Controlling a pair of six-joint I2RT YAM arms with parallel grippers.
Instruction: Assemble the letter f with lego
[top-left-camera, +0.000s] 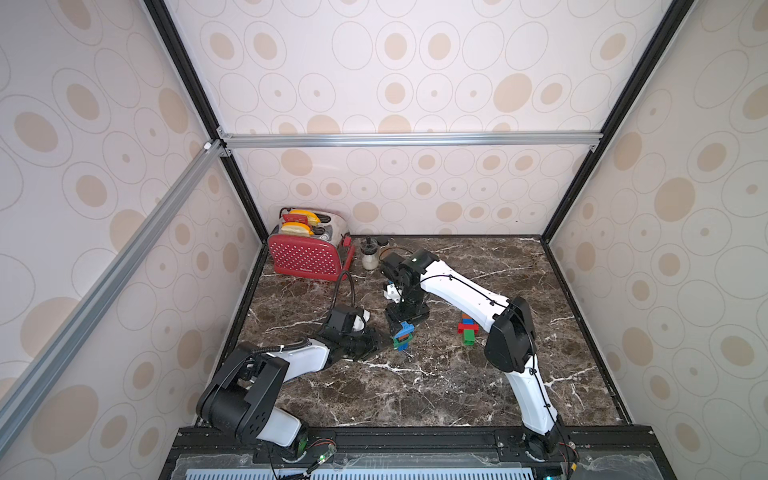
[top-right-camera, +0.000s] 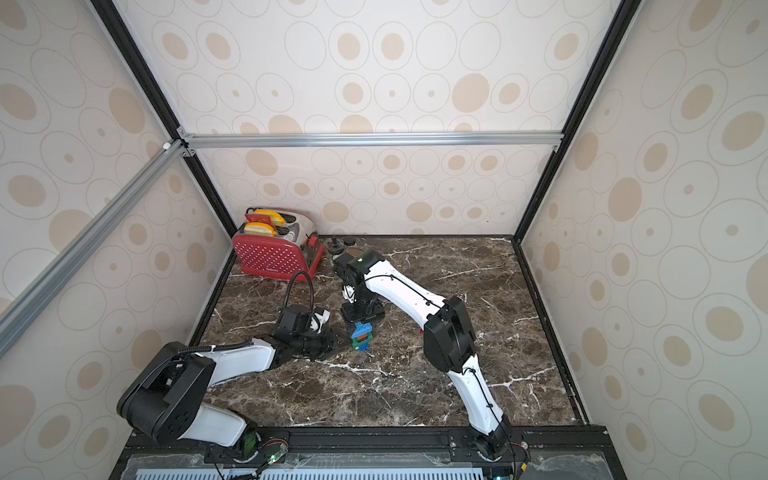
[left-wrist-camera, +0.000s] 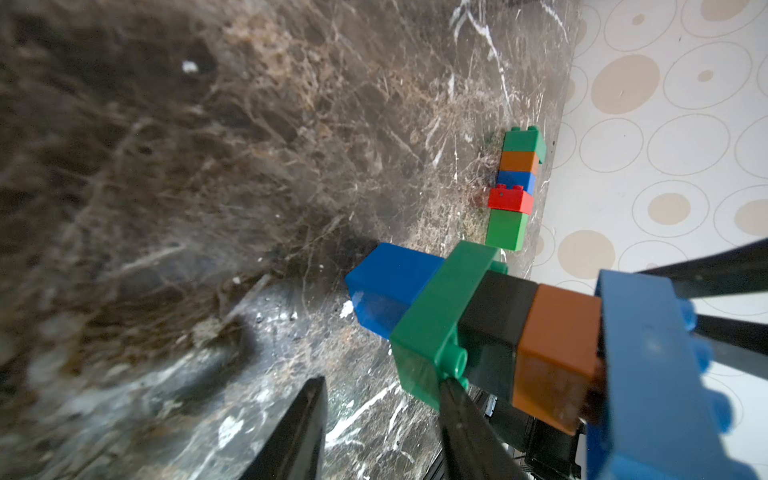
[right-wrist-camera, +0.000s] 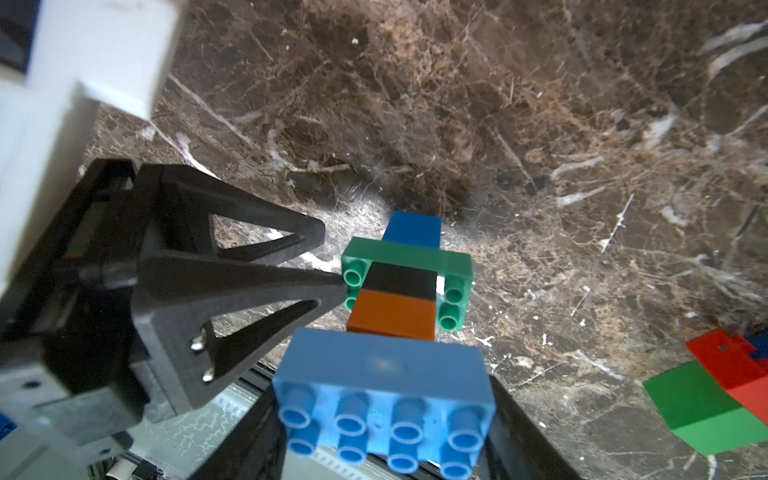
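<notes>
A stacked lego piece is held above the marble floor by my right gripper, shut on its light blue brick (right-wrist-camera: 380, 360). Below that come an orange brick (right-wrist-camera: 392, 312), a black brick (right-wrist-camera: 400, 280), a green brick (right-wrist-camera: 408, 254) and a dark blue brick (right-wrist-camera: 412, 228) at the far end. My left gripper is beside the green brick, its two black fingers apart with nothing visible between them.
A coloured row of bricks (left-wrist-camera: 512, 192) lies to the right on the floor (top-left-camera: 432, 384). A red toaster with yellow slices in its slots stands at the back left with a jar (top-left-camera: 369, 256) beside it. The front floor is clear.
</notes>
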